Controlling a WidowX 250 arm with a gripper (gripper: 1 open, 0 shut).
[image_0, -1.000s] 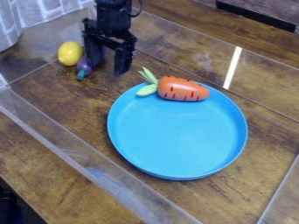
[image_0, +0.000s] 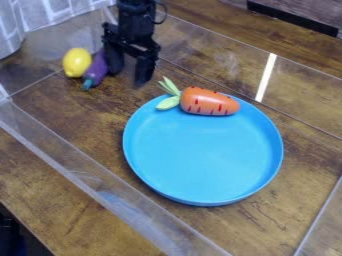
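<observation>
The black gripper (image_0: 130, 62) hangs at the back left of the wooden table, just right of a purple eggplant (image_0: 96, 68); whether its fingers are open or shut is hard to tell. A yellow lemon-like object (image_0: 78, 62) lies left of the eggplant. An orange toy carrot (image_0: 207, 100) with green leaves rests on the upper rim of a blue plate (image_0: 201, 160).
A clear plastic barrier (image_0: 80, 170) runs along the left side of the table. The right side and back right of the table (image_0: 281, 50) are bare wood.
The gripper has shifted slightly and stays near the eggplant, which looks a little more upright or exposed. The carrot and plate are unchanged.
</observation>
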